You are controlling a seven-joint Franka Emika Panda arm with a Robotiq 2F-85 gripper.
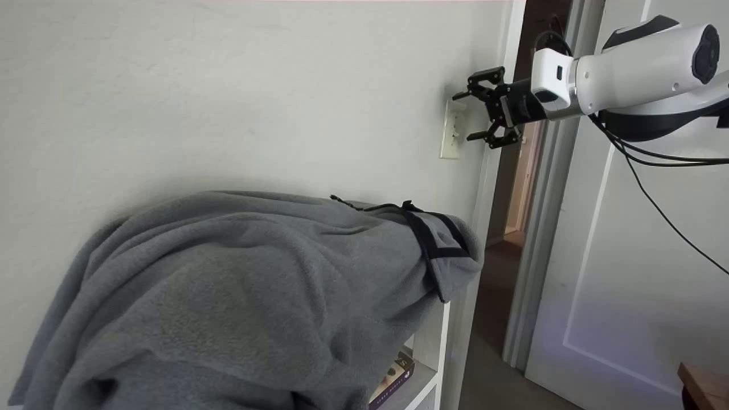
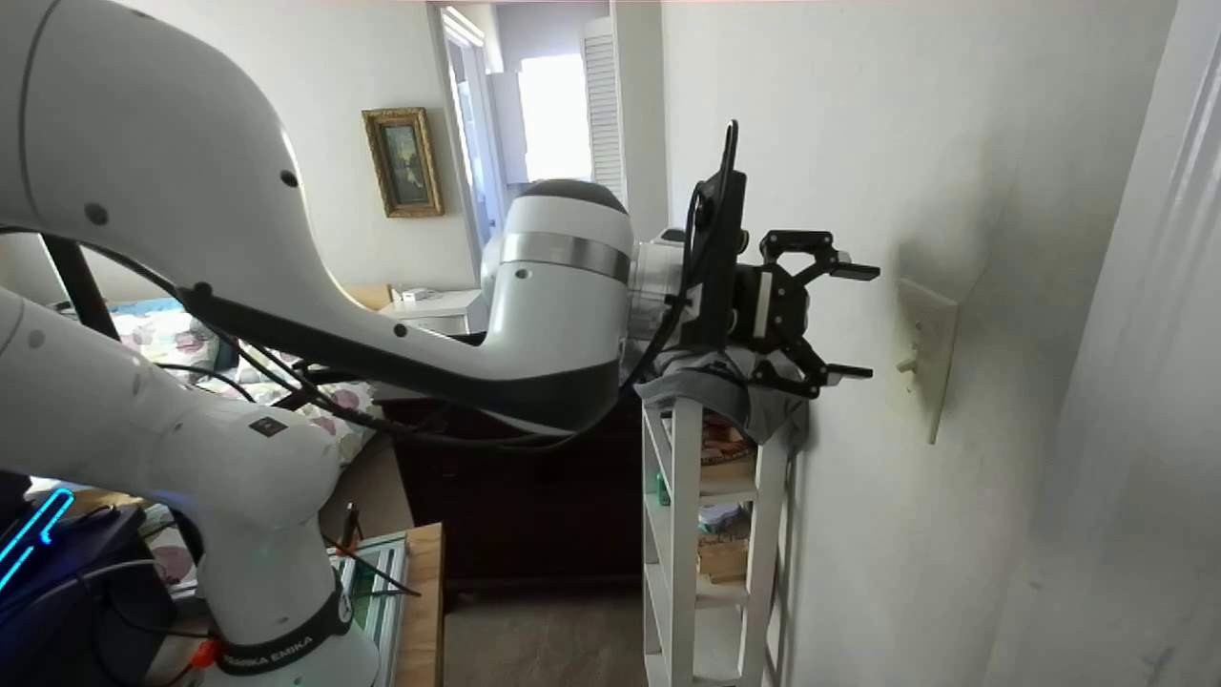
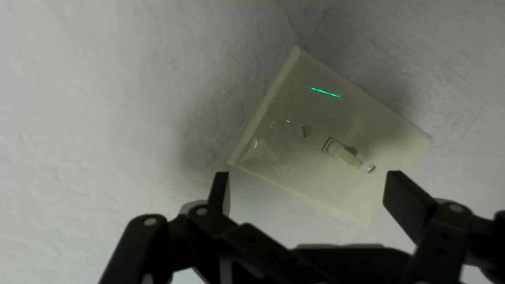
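Observation:
A cream switch plate (image 3: 303,165) is fixed to the wall, with a small toggle lever (image 3: 348,156) sticking out of it. From outside, the plate (image 1: 451,130) shows beside the door frame, and in the second exterior view the lever (image 2: 907,364) points out from the plate (image 2: 933,355). My black gripper (image 2: 853,322) faces the wall with its fingers spread wide and nothing between them. It stands a short way off the plate, touching neither plate nor lever. In the wrist view the open fingers (image 3: 218,194) lie below and to either side of the lever.
A white shelf (image 2: 684,538) holding books and boxes stands against the wall, topped by a grey blanket (image 1: 259,287) below the gripper's height. A white door (image 1: 635,225) and its frame (image 1: 536,225) lie close beside the arm. Bare wall surrounds the plate.

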